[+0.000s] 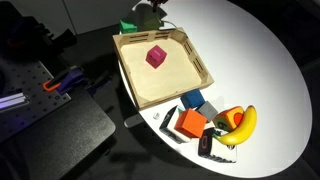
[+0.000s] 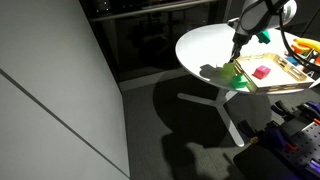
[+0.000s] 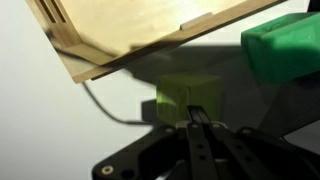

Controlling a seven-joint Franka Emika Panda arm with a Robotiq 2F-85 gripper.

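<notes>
In the wrist view, my gripper is shut, with nothing visible between its fingers. A yellow-green cube lies directly beyond the fingertips; whether they touch it cannot be told. Beside it is a green block, near the corner of the shallow wooden tray. Exterior view 2 shows the gripper above the yellow-green cube at the table's edge. Inside the tray sits a pinkish-red cube.
Past the tray's other end stand an orange block, a blue block, a grey block and a banana. The white round table has wide bare space on its far side.
</notes>
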